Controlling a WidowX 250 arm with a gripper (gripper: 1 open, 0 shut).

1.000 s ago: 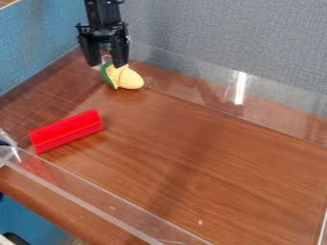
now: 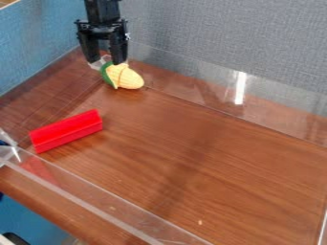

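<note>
My black gripper (image 2: 102, 50) hangs at the top left in the camera view, open, just above a yellow corn toy (image 2: 125, 77) with green husk that lies on the wooden floor near the back left corner. A red block (image 2: 67, 130) lies lengthwise at the left, nearer the front, apart from the corn.
Clear low walls edge the wooden surface (image 2: 217, 172), with a grey backdrop behind and blue at the left. The middle and right of the surface are empty.
</note>
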